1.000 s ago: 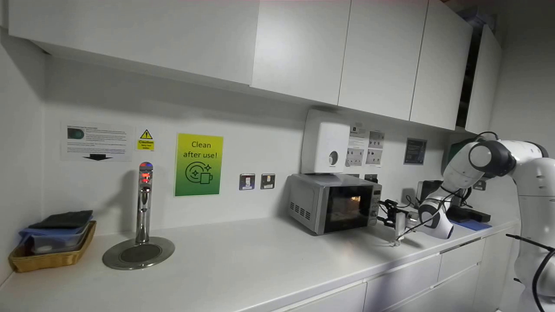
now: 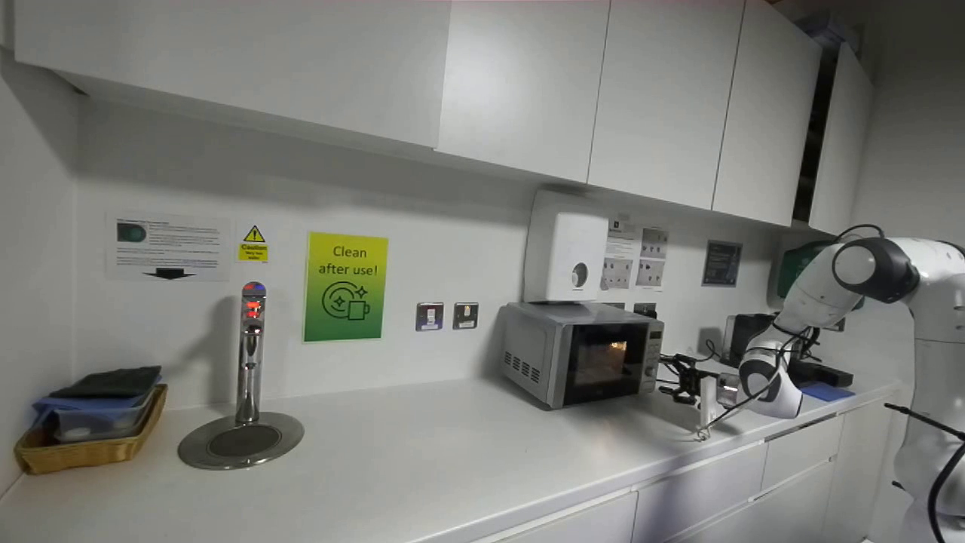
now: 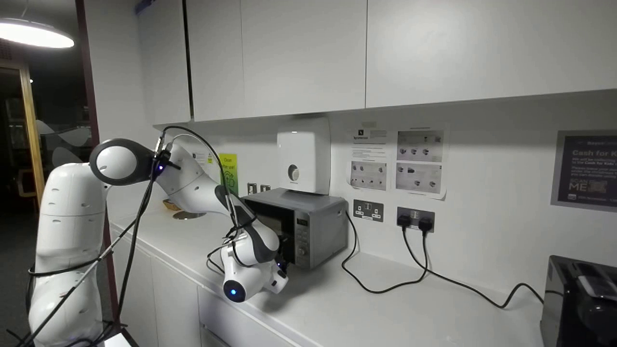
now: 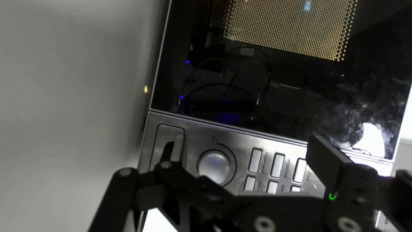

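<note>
The grey microwave (image 2: 588, 353) stands on the counter with its door shut and a warm glow behind the window. My open gripper faces its control panel, nothing between the fingers. In the wrist view the left finger (image 4: 178, 149) overlaps the large rectangular button (image 4: 162, 143) at the panel's end; whether they touch, I cannot tell. Between the fingers, beyond them, show the round silver knob (image 4: 214, 166) and several small buttons. The right finger (image 4: 326, 156) lies over the panel's other end. From exterior view 2, the arm's wrist (image 3: 248, 272) hides the fingers.
A white dispenser (image 2: 567, 244) hangs above the microwave. The water tap (image 2: 249, 362) and a wicker basket (image 2: 95, 443) are on the far left. Cables (image 3: 370, 289) run along the counter towards a black appliance (image 3: 578, 300). The counter (image 2: 407, 452) left of the microwave is clear.
My arm and gripper have shifted slightly right in exterior view 1, away from the microwave's front. The microwave has stayed in place, its door shut and its window lit.
</note>
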